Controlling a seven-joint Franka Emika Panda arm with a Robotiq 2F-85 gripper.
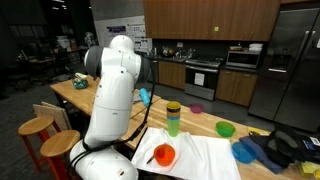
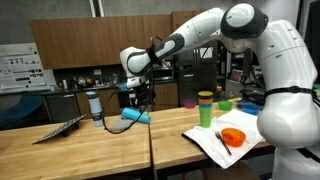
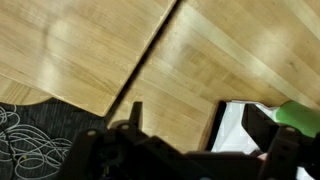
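Note:
My gripper stands open over bare wooden table, with nothing between its fingers. In exterior view 2 it hangs from the raised arm, well above the table. A tall yellow and green cup stack stands beside an orange bowl, which rests on a white cloth. A knife or similar thin utensil lies by the bowl. In the wrist view, the white cloth and a green object show at the right, partly behind a finger.
Across the table lie a light blue item, a green bowl, a blue bowl and a dark pink bowl. Two stools stand at the left. A dark seam divides the tabletops. Much of the left tabletop is clear.

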